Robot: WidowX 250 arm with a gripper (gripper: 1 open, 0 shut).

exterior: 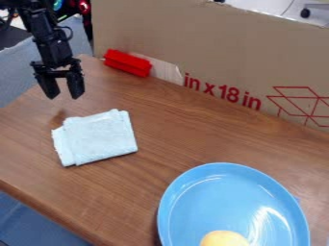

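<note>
My gripper (62,92) hangs over the left edge of the wooden table, open, with its two dark fingers apart and nothing visible between them. Below it and a little to the right lies a folded white cloth (94,137). A blue plate (233,196) sits at the front right with a yellow round object (224,238) on it, partly cut off by the frame's bottom edge.
A cardboard wall (218,48) printed with red text runs along the back of the table (187,125). A red roll-like object (126,62) lies at its foot on the left. The middle of the table is clear.
</note>
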